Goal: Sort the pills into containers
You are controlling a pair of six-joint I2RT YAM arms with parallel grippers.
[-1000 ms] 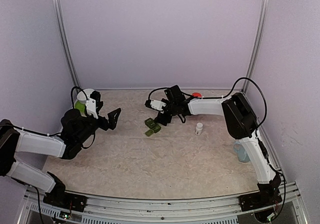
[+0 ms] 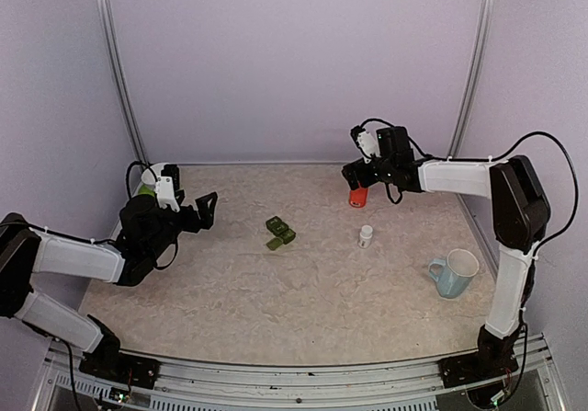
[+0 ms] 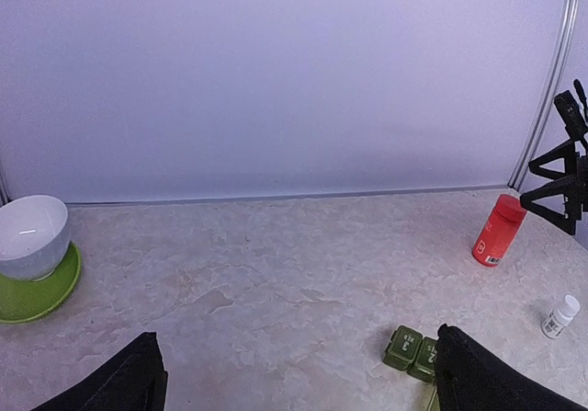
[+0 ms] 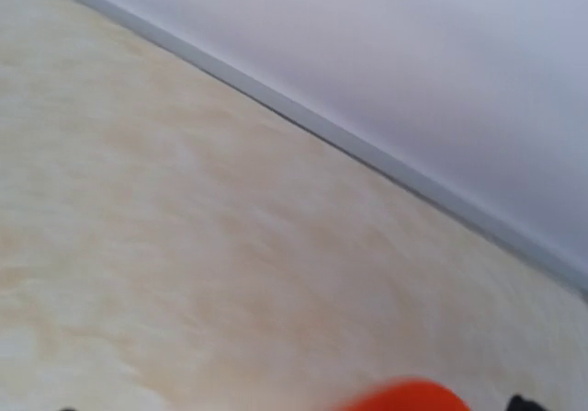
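A green pill organizer [image 2: 280, 230] with joined compartments lies on the middle of the table; whether pills are inside cannot be made out. To its right stands a small white bottle [image 2: 366, 236], upright. Farther back is a red bottle [image 2: 358, 198], upright, its upper part hidden by my right gripper [image 2: 350, 174] in the top view. The left wrist view shows that gripper's fingers spread beside the red cap [image 3: 510, 202], with nothing visible between them. Over the left side of the table, my left gripper is open and empty.
A light blue mug [image 2: 454, 275] stands at the right, near the table's edge. At the back left, a white bowl [image 3: 33, 234] rests on a green plate [image 3: 46, 299], partly behind my left arm in the top view. The front of the table is bare.
My right arm has swung right and back, from beside the green organizer to the red bottle. My left arm has barely shifted. The organizer and bottles have stayed in place.
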